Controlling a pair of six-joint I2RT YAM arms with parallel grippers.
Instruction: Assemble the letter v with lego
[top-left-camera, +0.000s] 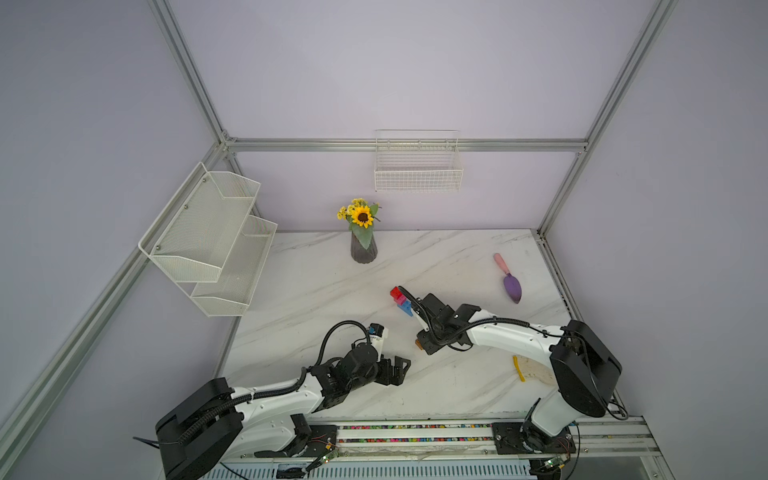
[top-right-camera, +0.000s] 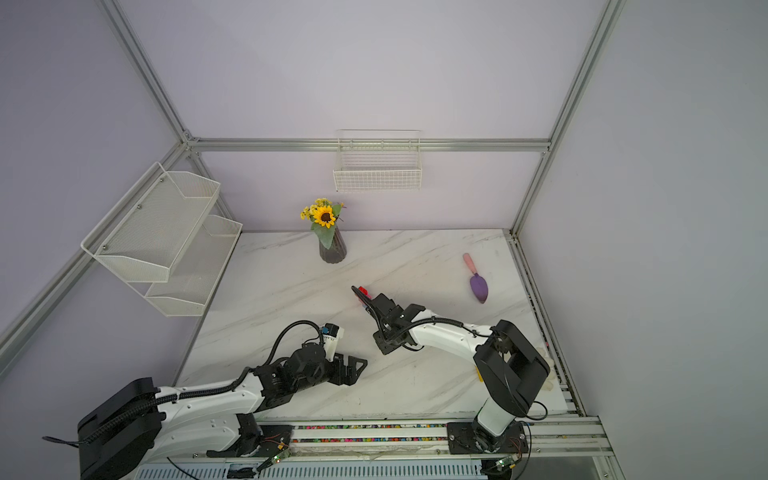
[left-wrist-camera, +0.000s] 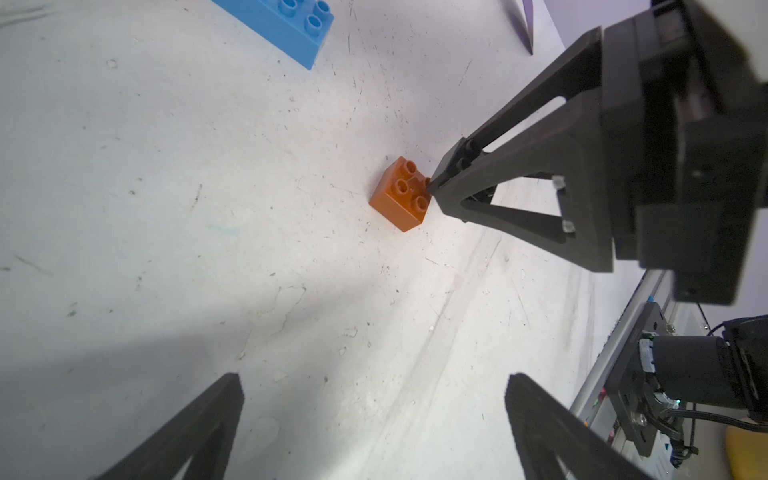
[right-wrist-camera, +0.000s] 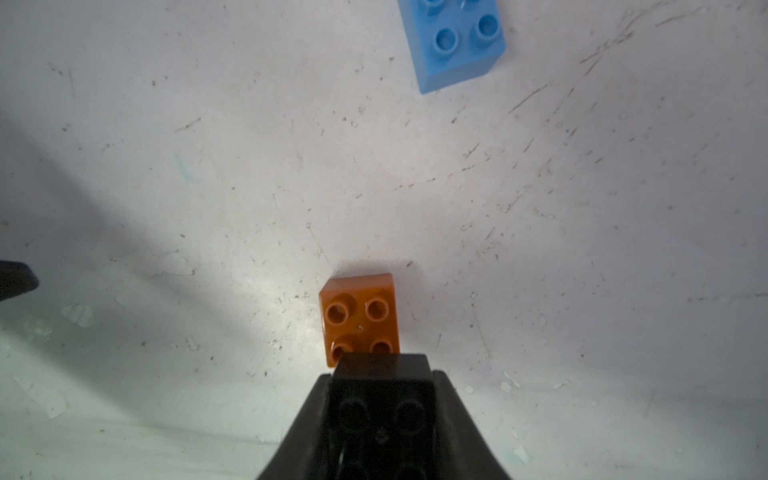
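My right gripper is shut on a dark studded brick (right-wrist-camera: 381, 369). That dark brick overlaps the near end of an orange brick (right-wrist-camera: 360, 320); whether the two are pressed together cannot be told. In the left wrist view, the right gripper's tips reach the orange brick (left-wrist-camera: 400, 196) from the right, and several of its studs show. A blue brick (right-wrist-camera: 456, 48) lies farther off, apart from the orange one. Red and pink bricks (top-left-camera: 397, 293) adjoin the blue brick (top-left-camera: 405, 307) in the top left view. My left gripper stands open and empty above bare table.
A vase of sunflowers (top-left-camera: 364, 250) stands at the back. To the right lie a purple trowel (top-left-camera: 512, 288) and a yellow-edged item (top-left-camera: 518, 368) partly under the right arm. Table (top-left-camera: 312, 272) is clear at the left.
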